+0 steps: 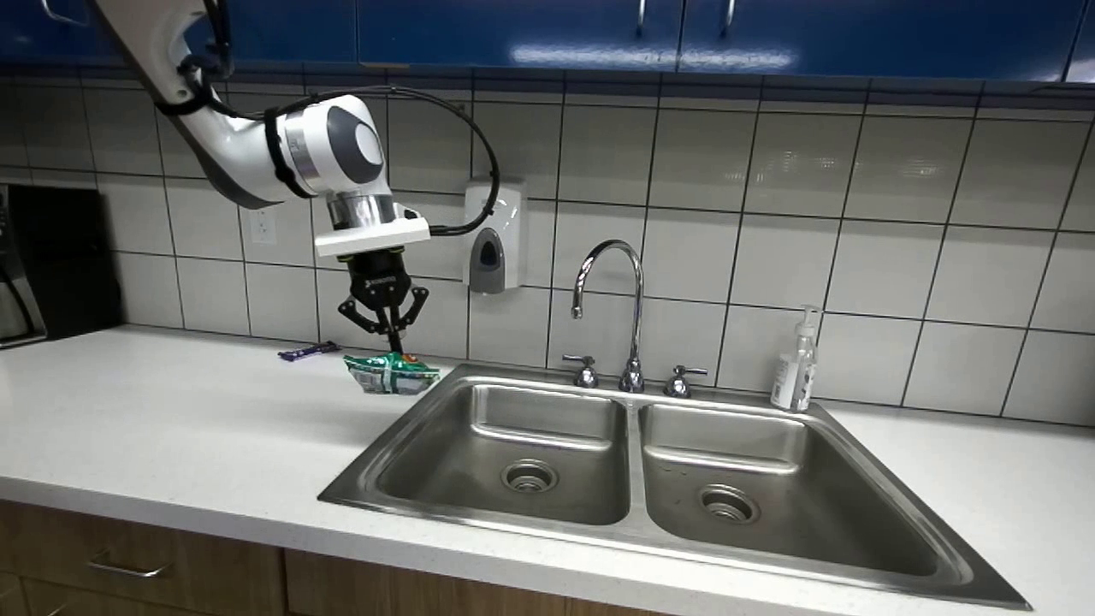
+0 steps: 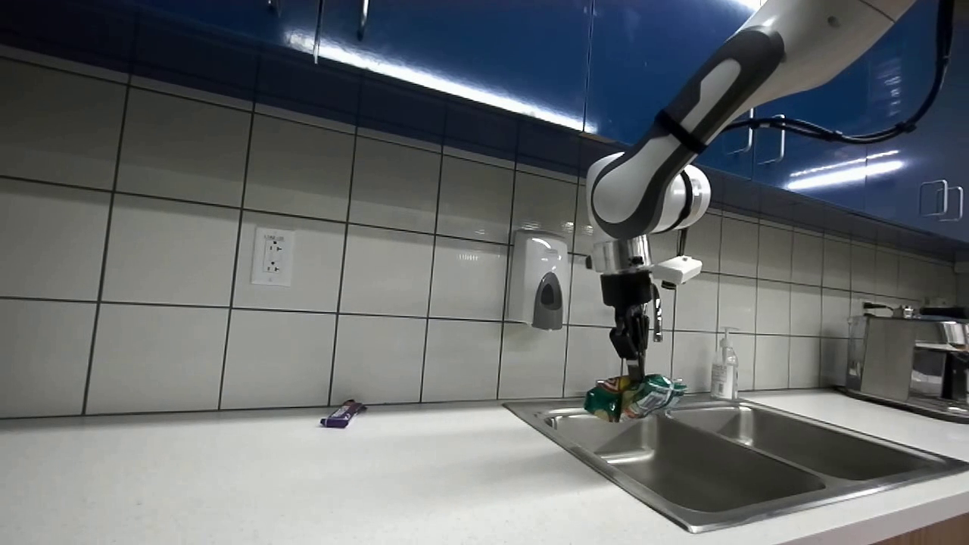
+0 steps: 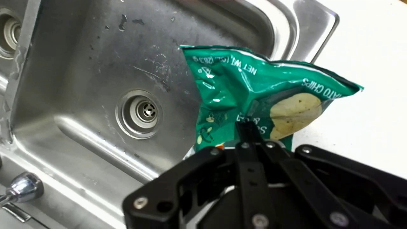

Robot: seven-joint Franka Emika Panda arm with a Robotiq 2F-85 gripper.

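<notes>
A green potato chip bag (image 3: 225, 84) hangs from my gripper, whose fingers are shut on its crumpled middle. In the first exterior view the bag (image 1: 390, 376) is at the left edge of the sink, over the counter side, with the gripper (image 1: 395, 344) pointing straight down above it. The second exterior view shows the bag (image 2: 654, 396) in front of the sink's near end, below the gripper (image 2: 636, 372). How far it is above the counter is hard to tell. In the wrist view the black finger linkage covers the bag's lower part.
A double steel sink (image 1: 634, 462) with a tall faucet (image 1: 634, 308) lies to the right. A purple-wrapped bar (image 1: 308, 351) rests on the counter by the wall. A soap bottle (image 1: 796, 370) stands behind the sink. Most of the left counter (image 1: 185, 421) is clear.
</notes>
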